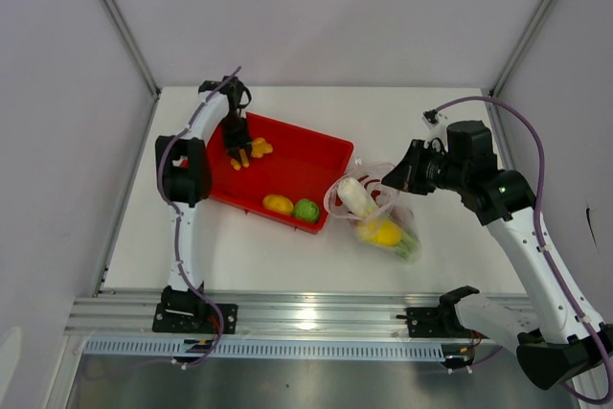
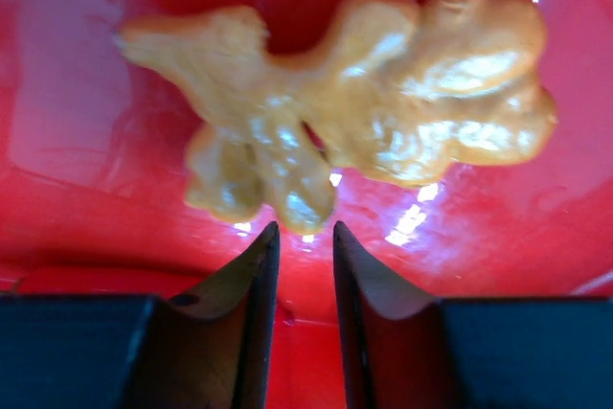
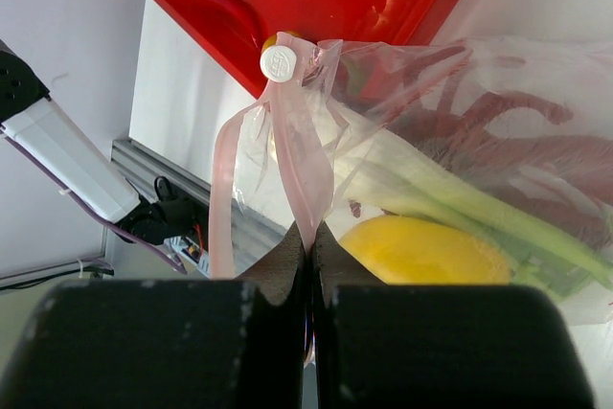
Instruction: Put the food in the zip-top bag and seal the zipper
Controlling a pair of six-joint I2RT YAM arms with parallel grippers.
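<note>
My left gripper hangs over the red bin [image 1: 297, 150], fingertips a short gap apart and empty, just beside ginger-like yellow food pieces [image 2: 421, 93]. My right gripper is shut on the pink zipper edge of the clear bag [image 3: 460, 112], near its white slider [image 3: 278, 63]. The bag holds a long pale green-and-white vegetable [image 3: 450, 198] and a yellow item [image 3: 421, 246]. A yellow food [image 1: 278, 204] and a green one [image 1: 306, 211] lie in the bin's front part.
The white table [image 1: 163, 246] is clear in front of the bin and along the back. The bag lies right of the bin, beside its rim. Metal rails run along the table's front.
</note>
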